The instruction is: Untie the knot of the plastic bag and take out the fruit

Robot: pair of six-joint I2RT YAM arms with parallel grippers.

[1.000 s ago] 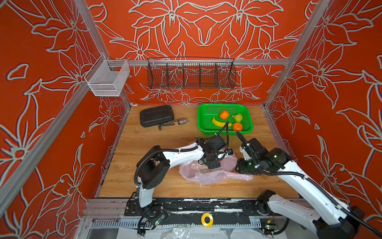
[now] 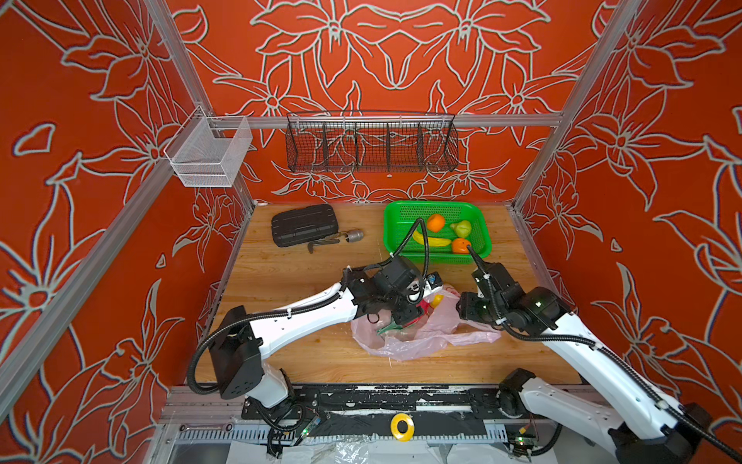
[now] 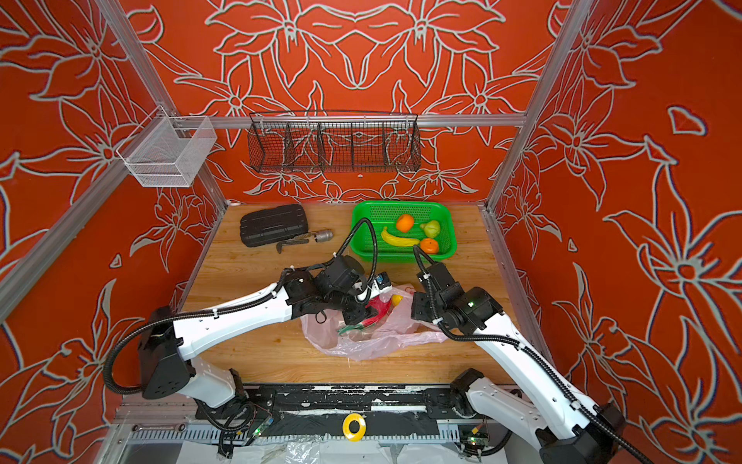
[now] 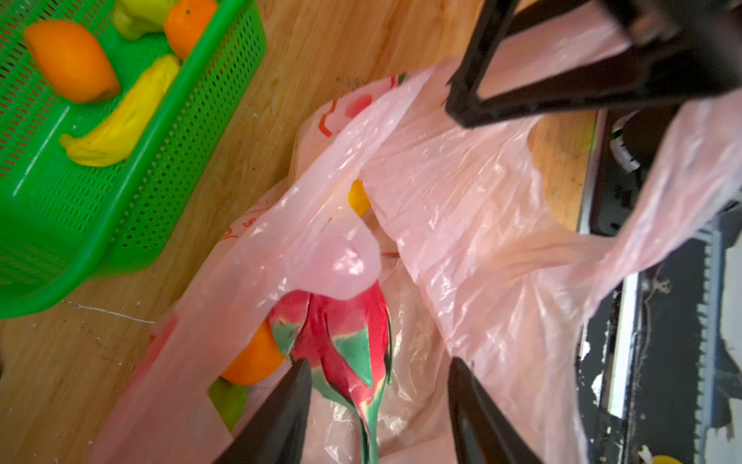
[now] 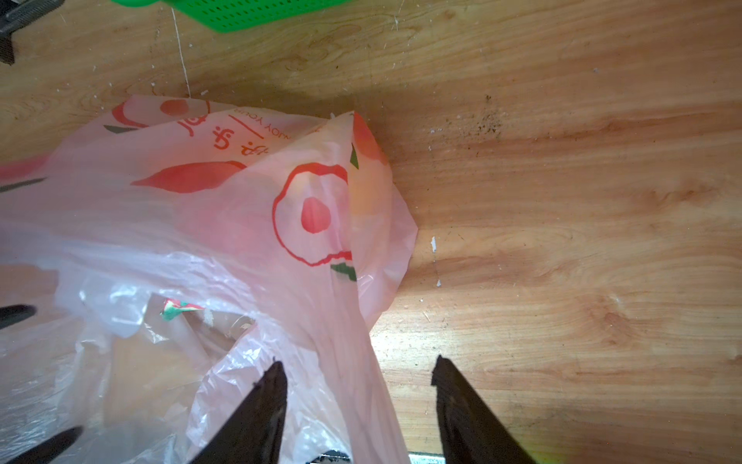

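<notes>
The pink plastic bag lies spread with its mouth open. Inside are a red-and-green item, an orange fruit, something yellow and something green. My left gripper is over the bag, fingers apart around the lower red-and-green item; whether it grips is unclear. My right gripper is part open, with a twisted strand of bag between its fingers, not visibly clamped.
A green basket behind the bag holds two oranges, a banana and a pear. A black case and a tool stand back left. Table space is clear at the left.
My left arm has swung and shifted left, uncovering more of the bag's contents. My right gripper has moved slightly up, with the bag's right part shifting.
</notes>
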